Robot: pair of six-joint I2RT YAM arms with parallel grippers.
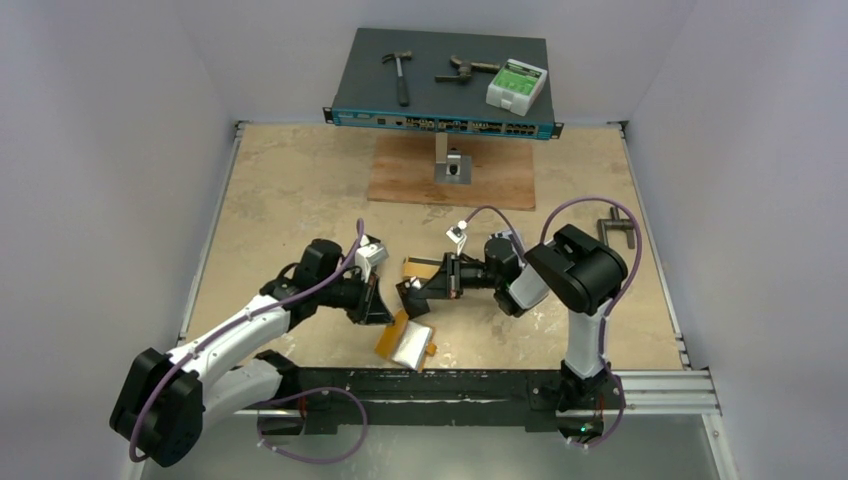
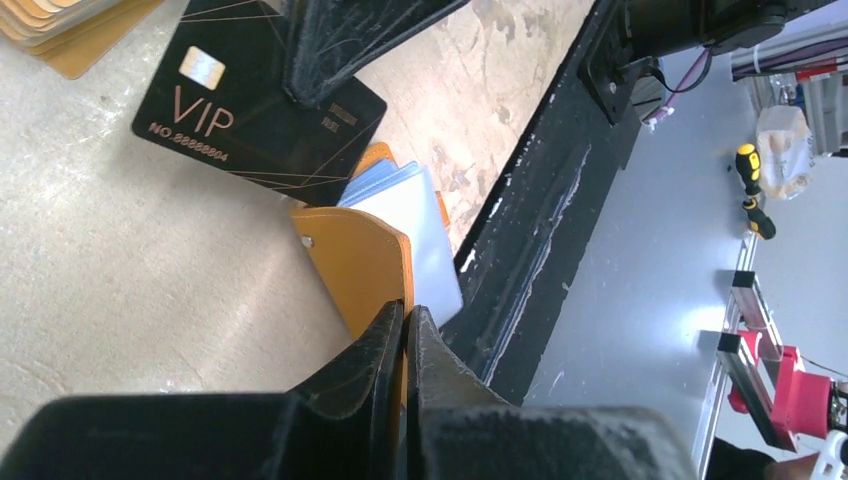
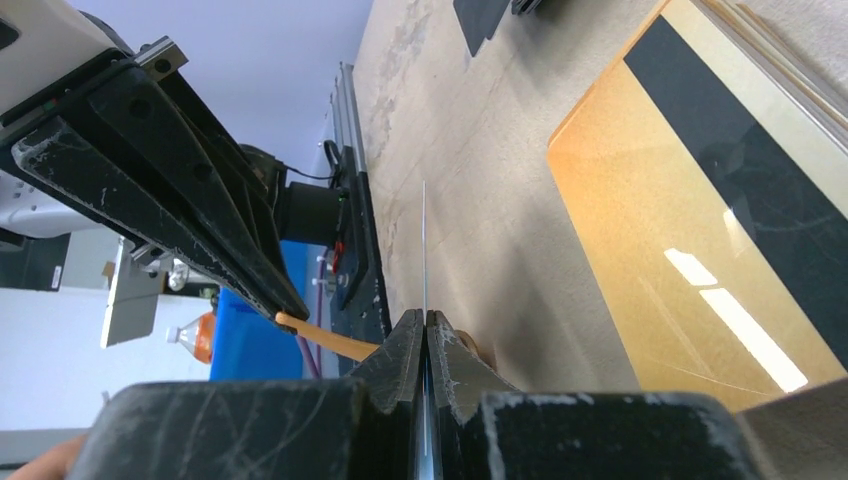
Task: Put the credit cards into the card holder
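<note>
The tan card holder (image 2: 355,265) is partly open, its flap raised and its clear sleeves (image 2: 405,215) spread toward the table's front edge. My left gripper is shut on the flap's edge. A black card marked VIP (image 2: 235,110) hangs above the table beside the holder, apart from it, with my right gripper (image 1: 417,288) shut on it. From the right wrist, that card (image 3: 425,240) appears edge-on as a thin line between the fingertips. A stack of gold cards (image 3: 690,230) rests on the table just beyond the right gripper.
Behind, a wooden board (image 1: 400,170) with a metal bracket (image 1: 453,170) lies before a rack unit (image 1: 440,75) bearing a hammer, a dark metal piece and a white-green box (image 1: 517,86). Dark metal pieces (image 1: 616,228) lie at the right edge. Table space at the left is clear.
</note>
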